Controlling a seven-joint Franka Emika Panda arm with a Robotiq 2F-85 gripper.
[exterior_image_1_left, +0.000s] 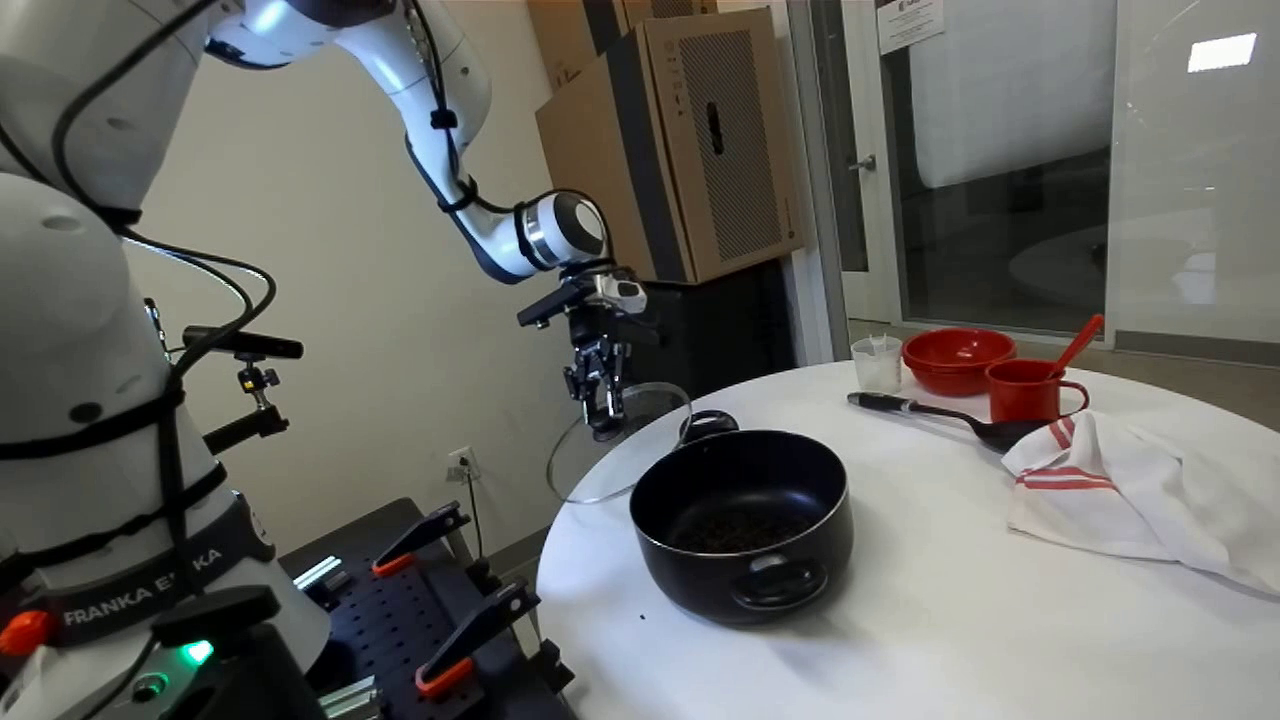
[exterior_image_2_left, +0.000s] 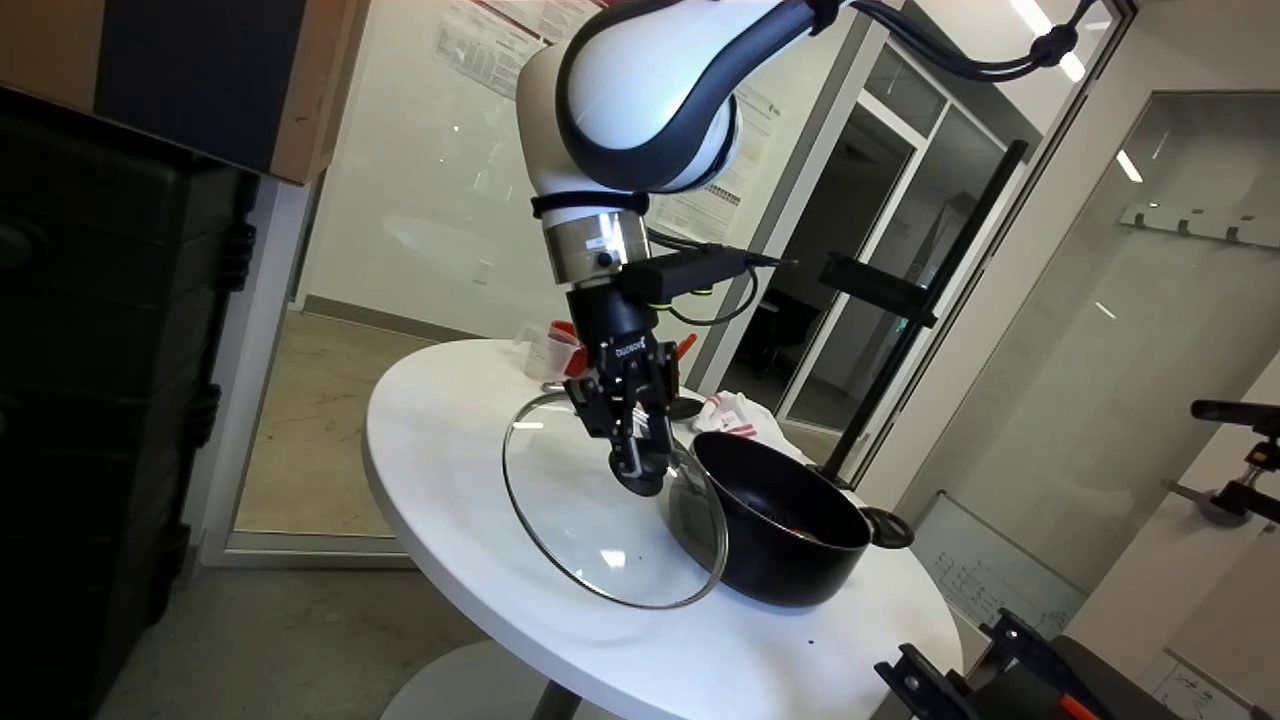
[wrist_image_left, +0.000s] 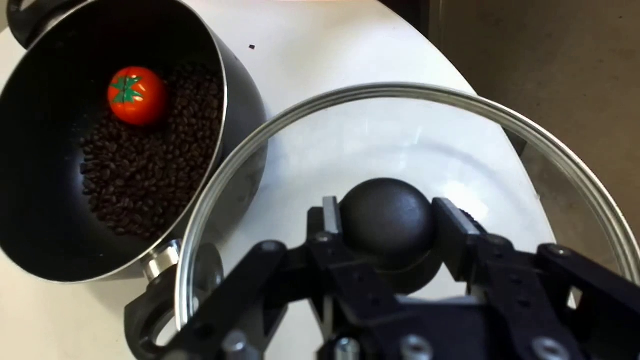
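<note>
My gripper is shut on the black knob (wrist_image_left: 387, 216) of a clear glass lid. In exterior view 1 the lid (exterior_image_1_left: 654, 414) is steeply tilted, close by the far-left side of a black pot (exterior_image_1_left: 744, 588). The wrist view has the lid's metal rim (wrist_image_left: 396, 91) overlapping the pot's outer wall and one side handle (wrist_image_left: 144, 324); whether they touch I cannot tell. Inside the uncovered pot lie dark beans (wrist_image_left: 144, 174) and a red tomato (wrist_image_left: 138, 96) with a green top.
Toward the back of the white table (exterior_image_1_left: 936, 636) are red bowls (exterior_image_1_left: 960, 360), a red mug (exterior_image_1_left: 1026, 394), a clear cup (exterior_image_1_left: 877, 364), a black spoon (exterior_image_1_left: 948, 414) and a striped cloth (exterior_image_1_left: 1116, 492). The table's front is clear.
</note>
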